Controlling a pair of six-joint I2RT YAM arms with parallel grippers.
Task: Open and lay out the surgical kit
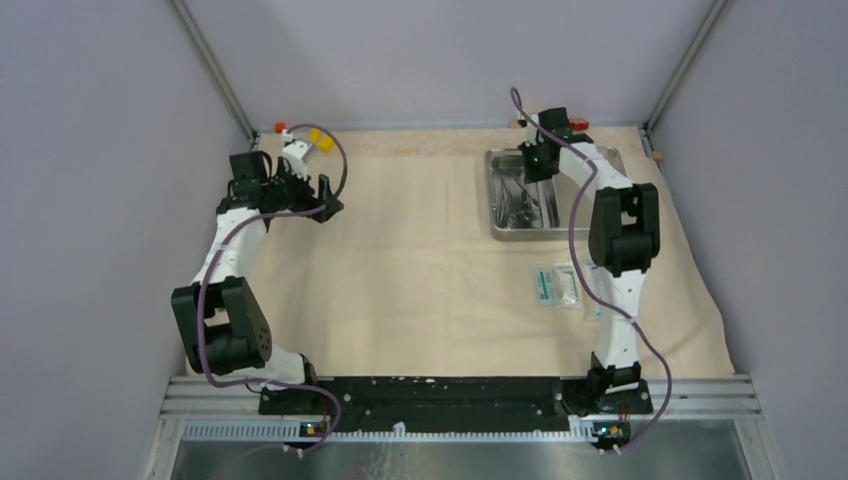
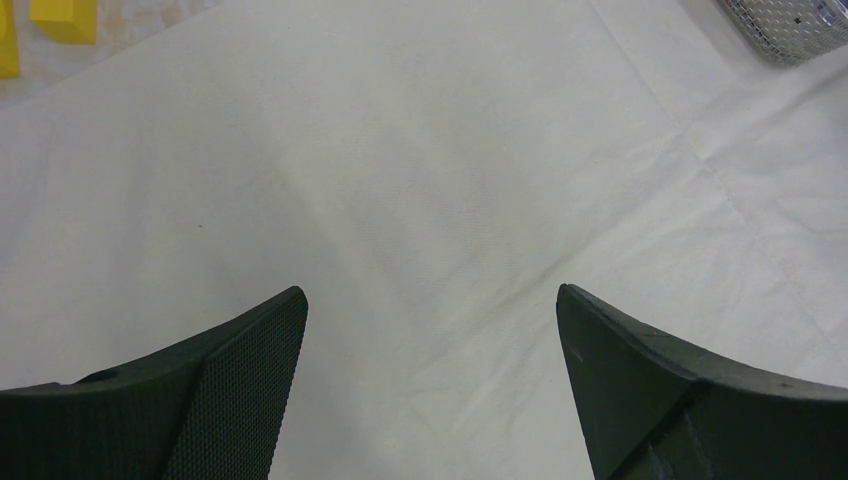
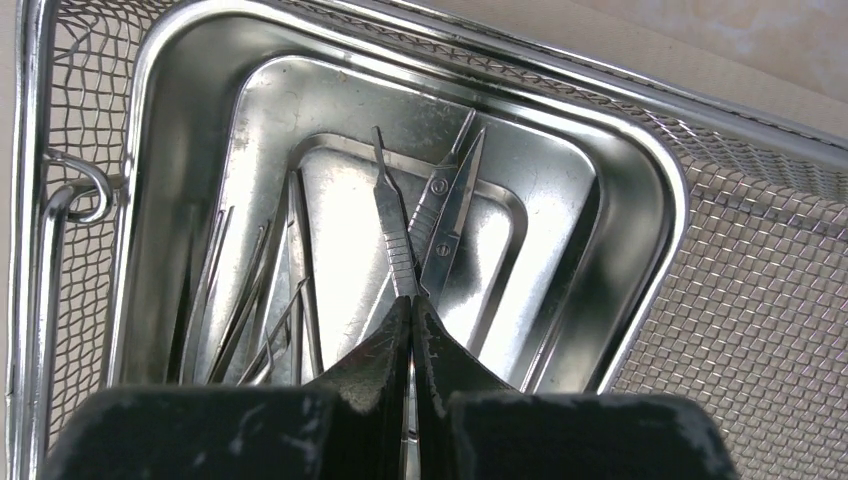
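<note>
A steel tray point(image 3: 562, 155) sits inside a wire mesh basket point(image 3: 750, 290) at the right of the table. In the right wrist view, a scalpel handle point(image 3: 396, 235) and scissors point(image 3: 445, 240) lie crossed in the tray's middle, with several thin instruments point(image 3: 240, 300) to their left. My right gripper is shut above the tray, nothing visible between its fingertips; they cover the lower ends of the handle and scissors. At the table's left, my left gripper stands open over bare cloth, its two fingers wide apart.
Sealed packets point(image 1: 567, 286) lie in front of the basket, partly under the right arm. Yellow blocks point(image 2: 65, 20) stand at the back left, and a red item point(image 1: 579, 124) is behind the basket. The cloth point(image 1: 400, 260) is clear across the middle.
</note>
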